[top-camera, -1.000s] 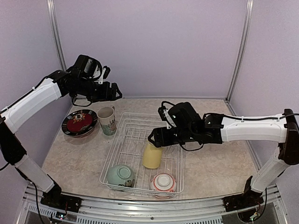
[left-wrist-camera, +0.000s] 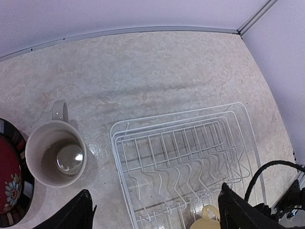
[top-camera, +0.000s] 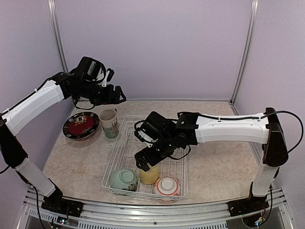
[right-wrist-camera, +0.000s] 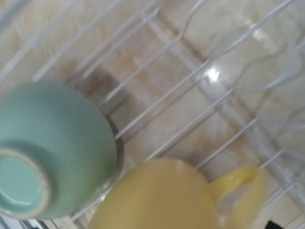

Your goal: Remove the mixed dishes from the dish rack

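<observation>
The white wire dish rack (top-camera: 116, 152) holds an upturned green cup (top-camera: 123, 179), a yellow mug (top-camera: 149, 175) and a red-rimmed white bowl (top-camera: 166, 186). My right gripper (top-camera: 143, 160) is low over the rack at the yellow mug; the right wrist view shows the green cup (right-wrist-camera: 57, 138) and yellow mug (right-wrist-camera: 157, 200) close up, the fingers barely in that view. My left gripper (top-camera: 114, 94) hangs open and empty above a patterned mug (top-camera: 108, 129), which stands left of the rack beside stacked dark-red plates (top-camera: 81, 125).
The back part of the rack (left-wrist-camera: 181, 148) is empty. Bare counter (top-camera: 224, 167) lies right of the rack and at the front left. Walls enclose the back and sides.
My right gripper has moved left and down toward the front of the rack. The yellow mug sits farther forward than a second ago. The left arm has barely moved.
</observation>
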